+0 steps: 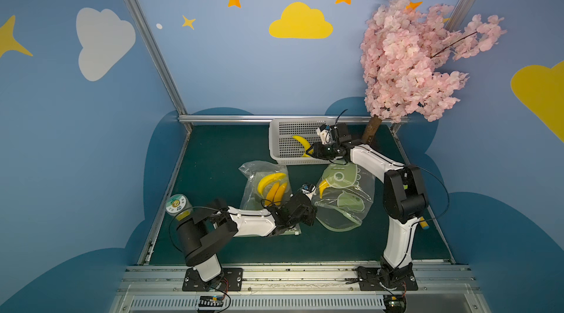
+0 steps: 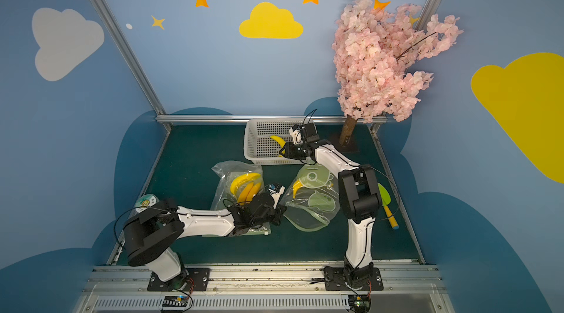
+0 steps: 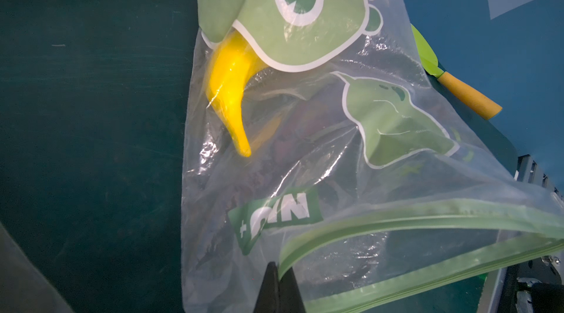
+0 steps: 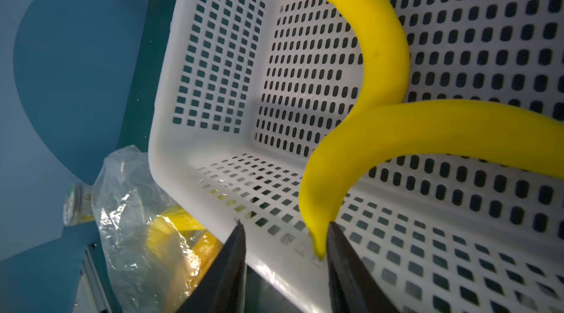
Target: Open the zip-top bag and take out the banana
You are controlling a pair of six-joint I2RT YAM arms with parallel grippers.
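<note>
The clear zip bag with green prints lies on the table, its green zip strip bowed apart. One banana shows inside it. My left gripper is shut on the bag's edge where the zip strip meets the fingertips. Over the white basket, my right gripper has its fingers apart with clear space between them. A loose banana lies in the basket across another banana; the upper one's tip comes close to one finger.
A second clear bag holding several bananas lies left of the printed bag, partly under my left arm. A jar stands at the left edge, a green spade at the right. The pink blossom tree rises to the right of the basket.
</note>
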